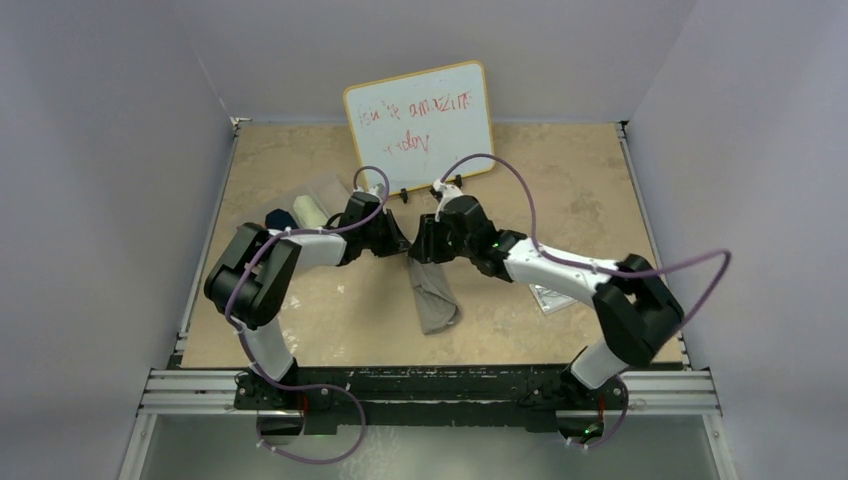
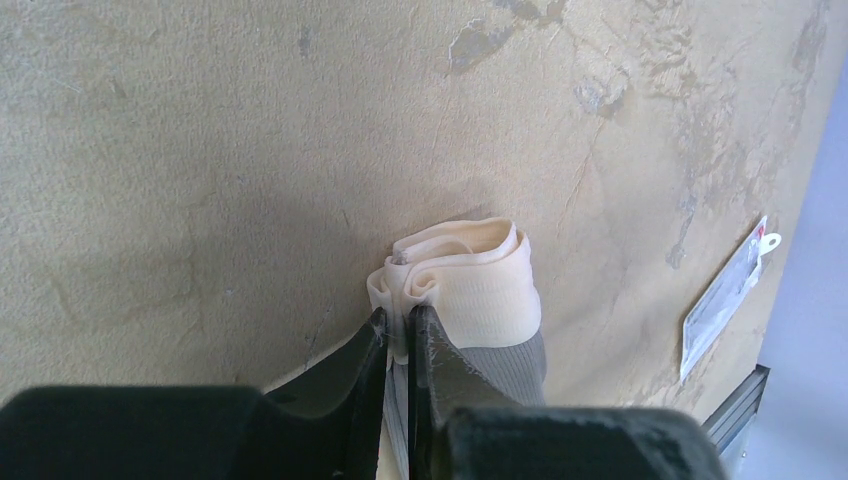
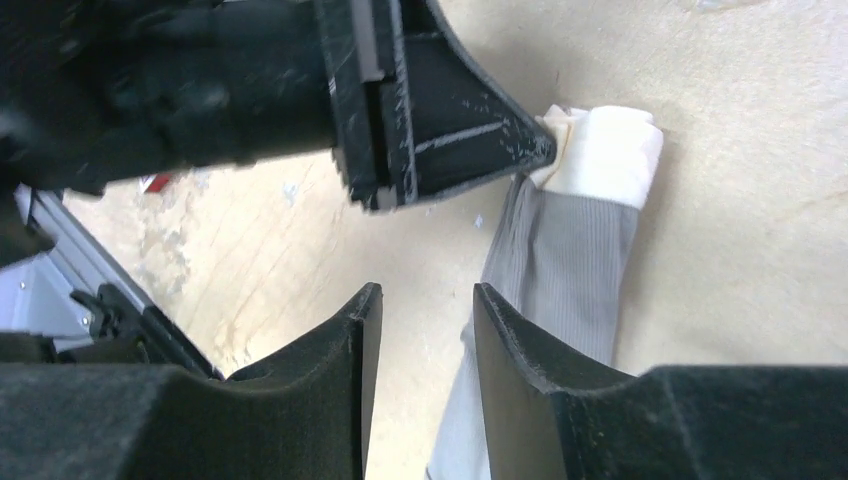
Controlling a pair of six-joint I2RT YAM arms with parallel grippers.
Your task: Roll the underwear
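Grey underwear with a cream waistband [image 1: 433, 300] lies folded into a long strip in the middle of the table. In the left wrist view my left gripper has its fingertips closed around the bunched, curled waistband end [image 2: 480, 300]; the right wrist view shows it at that same top end [image 3: 605, 150]. My right gripper is open above the table beside the strip, nothing between its fingers.
A whiteboard [image 1: 419, 125] stands at the back. A tray with rolled items [image 1: 309, 208] is at the back left, partly under the left arm. A flat packet [image 1: 550, 300] lies to the right.
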